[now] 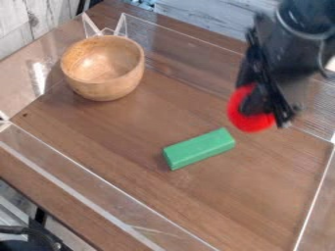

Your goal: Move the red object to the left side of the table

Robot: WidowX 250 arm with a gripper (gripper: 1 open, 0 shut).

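A red round object [249, 110] hangs above the right part of the table, blurred by motion. My dark gripper [258, 102] is shut on it from above and behind, covering part of its right side. The fingers themselves are too blurred to make out singly. The brown wooden table [112, 137] has bare room on its left, in front of the bowl.
A wooden bowl [102, 69] stands at the back left, with a white wire thing [108, 25] behind it. A green block [199, 149] lies mid-table, left of and below the red object. Clear panels [92, 191] border the table.
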